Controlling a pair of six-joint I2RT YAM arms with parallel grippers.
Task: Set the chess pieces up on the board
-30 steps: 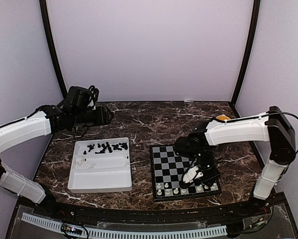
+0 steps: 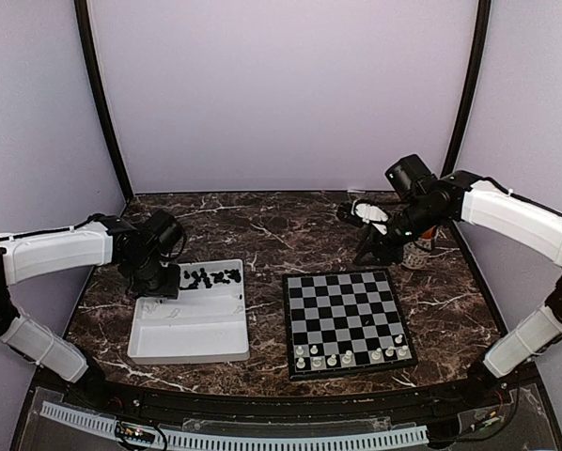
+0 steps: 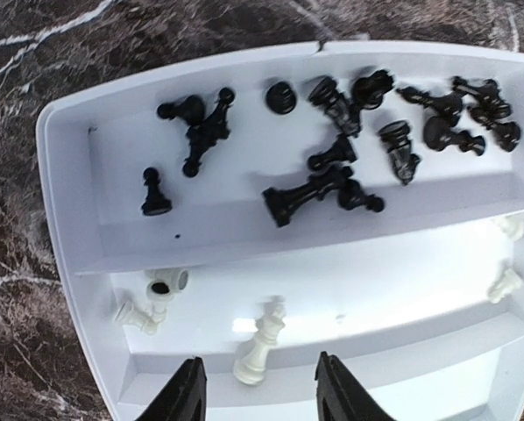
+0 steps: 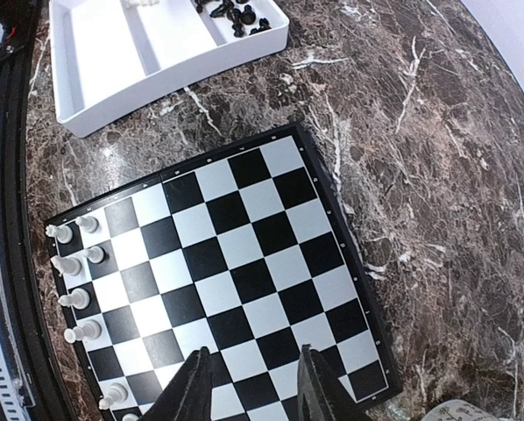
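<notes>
The chessboard (image 2: 347,310) holds white pieces along its near edge, including a white piece (image 4: 81,331). The tray (image 2: 187,343) holds dark pieces in its far compartment, such as a black pawn (image 3: 155,193), and white ones in the middle one, such as a lying white piece (image 3: 253,351). My left gripper is well above the tray, open, over that white piece, nothing between its fingers. My right gripper hangs open and empty above the board's far right.
Bare marble table (image 2: 243,221) lies behind and between tray and board. A container (image 4: 459,412) stands right of the board, partly hidden under the right arm.
The right arm has risen and moved back from the board's near right. The left arm has moved down and toward me over the tray.
</notes>
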